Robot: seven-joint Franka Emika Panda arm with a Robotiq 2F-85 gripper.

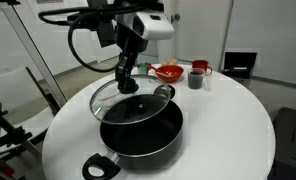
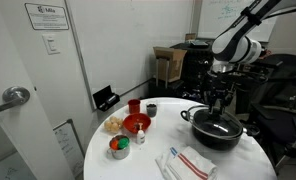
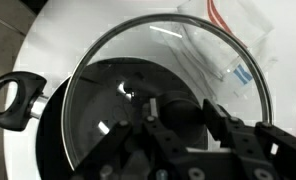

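Note:
A glass lid (image 1: 130, 98) with a steel rim and black knob (image 3: 178, 110) hangs from my gripper (image 1: 125, 77), which is shut on that knob. The lid is tilted and overlaps the left and back part of the black pot (image 1: 143, 140) below it in exterior view 1. Whether its rim touches the pot cannot be told. From the wrist, the pot (image 3: 56, 130) shows through and beside the glass, with the lid off to the right of the pot's opening. Exterior view 2 has the lid (image 2: 216, 122) over the pot (image 2: 214, 138), with my gripper (image 2: 220, 100) above.
Behind the pot on the white round table (image 1: 223, 130) stand a red bowl (image 1: 169, 73), a dark mug (image 1: 196, 79) and a red cup (image 1: 201, 66). A folded towel (image 2: 186, 162) lies beside the pot. The table's right side is clear in exterior view 1.

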